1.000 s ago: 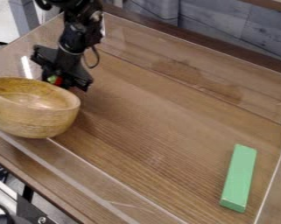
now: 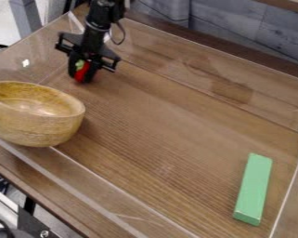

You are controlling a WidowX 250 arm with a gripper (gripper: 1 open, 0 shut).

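The black robot gripper [image 2: 83, 63] is at the upper left of the table, shut on a small red and green object [image 2: 82, 72] that is partly hidden by the fingers. It is just behind a large wooden bowl [image 2: 34, 115] at the left edge. The bowl's inside appears empty from this angle.
A long green block [image 2: 252, 189] lies at the lower right of the wooden table [image 2: 163, 139]. The middle of the table is clear. A raised wooden edge runs along the back right.
The gripper, with the red and green object, has moved back and slightly right, away from the bowl. The bowl and green block have stayed put.
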